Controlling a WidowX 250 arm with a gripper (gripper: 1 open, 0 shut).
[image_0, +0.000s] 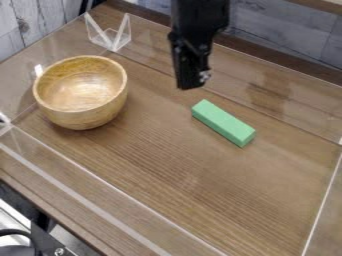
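Note:
My gripper (190, 70) hangs at the top middle, dark and shut, with nothing visible between its fingers. Below and to its right lies a green block (223, 123) on the wooden table. A wide wooden bowl (80, 95) sits on the left side, apart from the gripper.
The wooden table (174, 190) is bare across its front and right. A small white wire-like object (110, 30) stands at the back left. A black cable lies beyond the table's lower left edge.

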